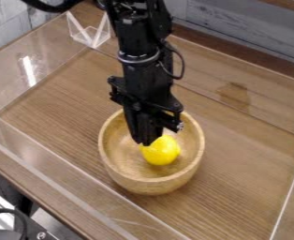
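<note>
A round light wooden bowl [122, 166] stands near the front middle of the wooden table. A yellow object [162, 152], roundish, lies inside it toward the right. The black robot arm reaches down from the top centre, and its gripper [139, 132] hangs over the bowl, just above and left of the yellow object. The dark fingers overlap one another in this view, so I cannot tell whether they are open or shut.
The wooden table [50, 122] is bare to the left and right of the bowl. A white object [87, 21] is at the top left edge. A black cable shows at the bottom left corner.
</note>
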